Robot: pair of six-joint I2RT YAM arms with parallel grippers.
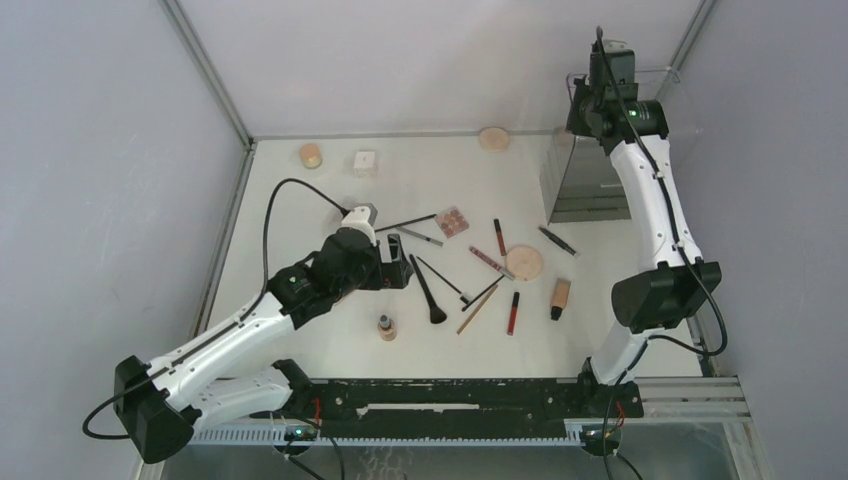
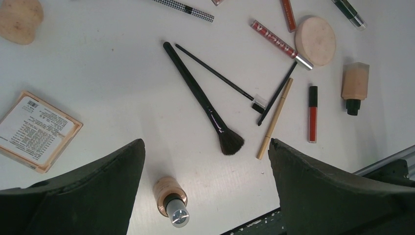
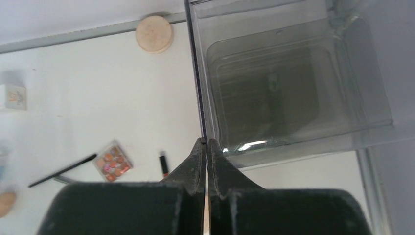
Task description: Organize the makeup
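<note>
Makeup lies spread over the white table: a large brush [image 2: 198, 93], red lipstick [image 2: 312, 117], round compact [image 2: 315, 40], foundation tube [image 2: 355, 83], upright foundation bottle [image 2: 170, 196] and palette [image 3: 112, 161]. My left gripper stands open above these items, with nothing between its fingers. A clear acrylic organizer [image 1: 585, 185] stands at the back right; its open top tray [image 3: 274, 98] looks empty. My right gripper is shut at the tray's left wall, its tips at that edge; whether it touches the wall cannot be told.
A small white box [image 1: 364, 163], a cream jar [image 1: 310, 156] and a round compact [image 1: 493, 139] sit along the back. Walls border the table at back and sides. The table's far left is fairly clear.
</note>
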